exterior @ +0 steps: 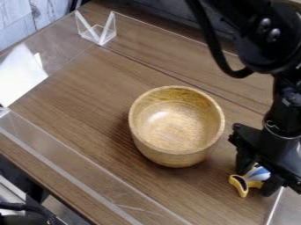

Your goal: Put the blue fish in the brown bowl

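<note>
The brown bowl (177, 126) is wooden, stands upright in the middle of the table and has nothing in it. At the lower right, the blue fish (258, 174) shows as a small blue and yellow piece between the dark fingers, partly covered by them. Its yellow part (238, 185) sticks out to the left. My gripper (255, 176) is down at table height around the fish, to the right of the bowl and nearer the front. Whether its fingers press on the fish is not clear.
A clear folded stand (97, 30) is at the back left. White paper (19, 74) lies at the left edge. Bare wooden table (88, 114) extends left of the bowl, and a dark cable hangs by the arm.
</note>
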